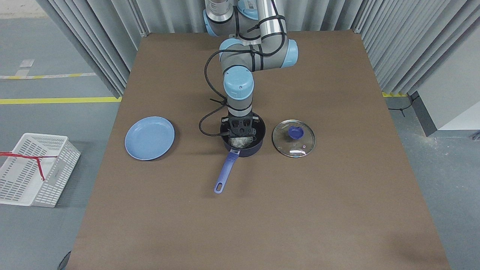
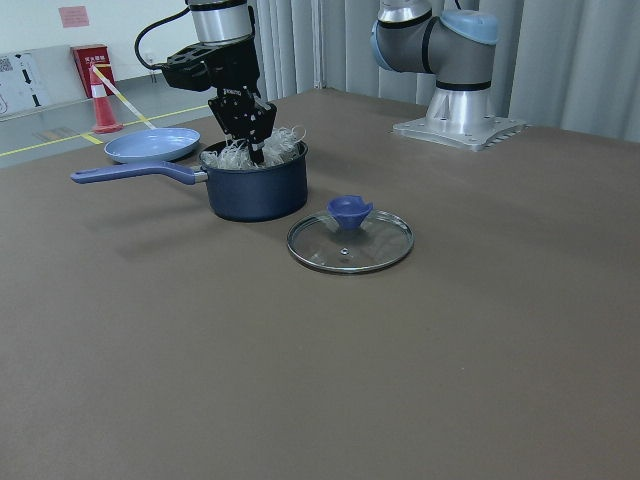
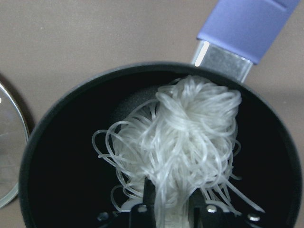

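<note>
A dark saucepan (image 2: 257, 197) with a blue handle (image 1: 223, 175) stands on the table. It holds a tangle of white translucent noodles (image 3: 185, 123). My gripper is down in the pan among the noodles, with strands between its fingers. Whether it is shut on them is unclear, as the noodles hide the fingertips. A glass lid (image 1: 293, 141) with a blue knob lies right of the pan in the front view. A light blue plate (image 1: 149, 138) lies to the left of the pan.
The brown table (image 1: 337, 202) is clear around these items, with wide free room in front and to the right. A white basket (image 1: 56, 175) stands on the floor left of the table.
</note>
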